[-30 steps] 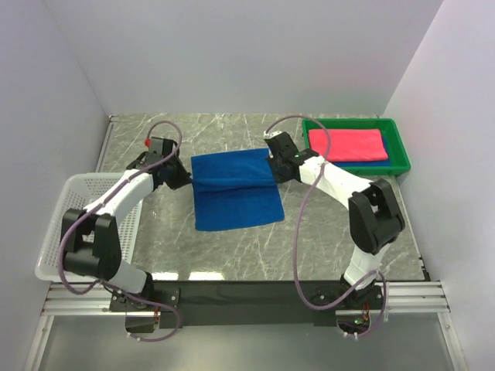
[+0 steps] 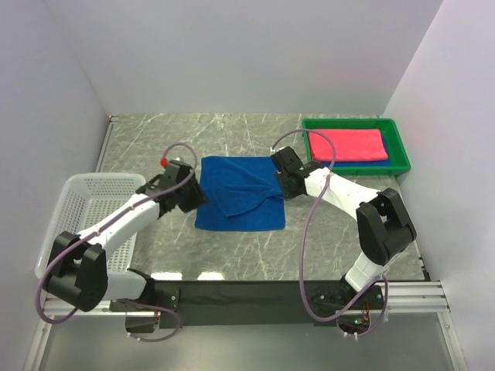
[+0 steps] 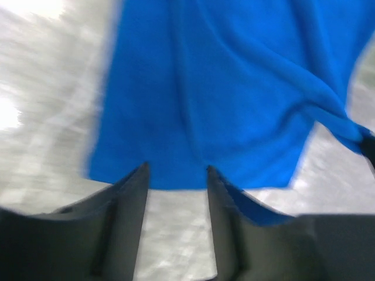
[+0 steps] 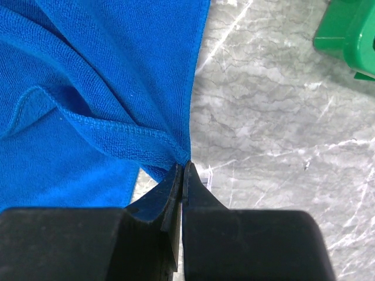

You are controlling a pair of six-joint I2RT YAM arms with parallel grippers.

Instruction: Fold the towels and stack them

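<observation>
A blue towel (image 2: 240, 216) lies loosely folded in the middle of the table, its upper layer creased diagonally toward the right. My left gripper (image 2: 198, 199) hangs over its left edge; in the left wrist view its fingertips (image 3: 139, 175) are parted, with towel beneath and nothing visibly held. My right gripper (image 2: 286, 189) is at the towel's right edge; in the right wrist view it is shut on a gathered corner of the blue towel (image 4: 135, 140).
A green bin (image 2: 396, 147) at the back right holds a red towel (image 2: 344, 143) over a blue one. A white basket (image 2: 58, 224) stands at the left. The marble table (image 2: 240, 259) is bare in front and behind.
My left gripper has swung down and right over the towel. The towel's upper left part now slants down toward the front. My right gripper has shifted slightly.
</observation>
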